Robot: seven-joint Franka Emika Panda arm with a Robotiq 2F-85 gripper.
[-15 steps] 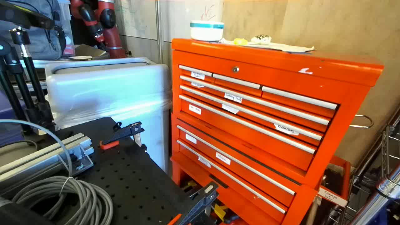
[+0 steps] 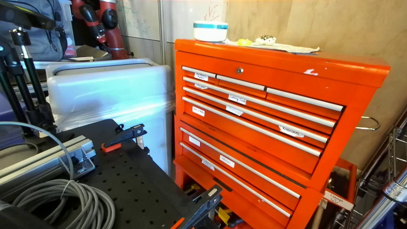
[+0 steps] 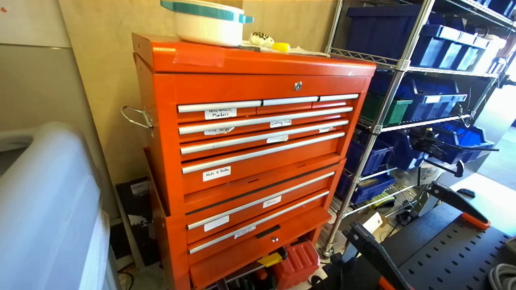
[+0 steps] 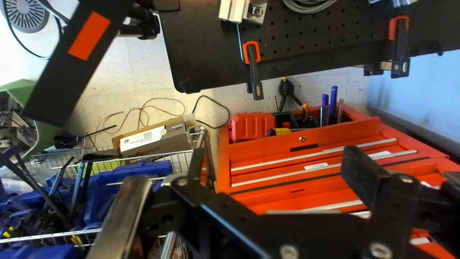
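In the wrist view my gripper is open, its two black fingers far apart and nothing held between them. Beyond it lies the orange-red tool chest (image 4: 263, 188), with clear space between the two. Neither exterior view shows the gripper. All of the chest's drawers look closed, with long silver handles and white labels. On the chest's top stand a white bowl with a teal band (image 2: 210, 31), a yellow item (image 2: 244, 42) and a white toy with dark speckles (image 2: 265, 39); the last two lie on a pale cloth (image 2: 292, 48).
A black perforated table (image 2: 129, 187) carries clamps (image 2: 206, 204) along its edge and a coiled grey cable (image 2: 82, 204). Wire shelving with blue bins (image 3: 437, 99) stands beside the chest. A pale blue-white case (image 2: 114, 91) is on its other side.
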